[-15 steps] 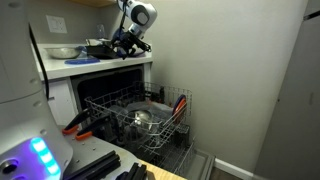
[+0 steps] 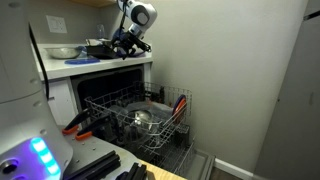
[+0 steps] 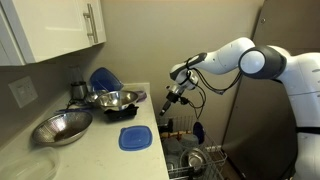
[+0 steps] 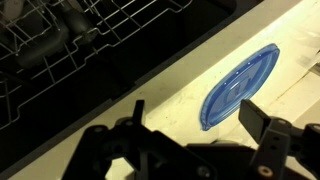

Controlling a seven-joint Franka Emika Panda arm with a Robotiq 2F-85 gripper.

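Just over the counter edge by the dishwasher, my gripper (image 3: 170,103) points downward, clear of the counter. From the wrist view, the gripper looks open: its two dark fingers stand wide apart, with nothing held between them. A flat blue lid (image 4: 240,87) lies on the pale counter beyond the fingers, apart from them. The same blue lid (image 3: 135,138) shows near the counter's edge in exterior view 2. The dishwasher rack (image 2: 140,112) is pulled out below, with a metal bowl (image 2: 143,117) and other dishes in it.
On the counter (image 3: 108,160) stand a metal colander (image 3: 62,128), a metal bowl (image 3: 117,99) and a clear container (image 3: 30,165). A blue item (image 3: 104,80) leans at the back wall. Wall cabinets (image 3: 60,25) hang above the left side. Only a thin strip of floor shows right of the rack.
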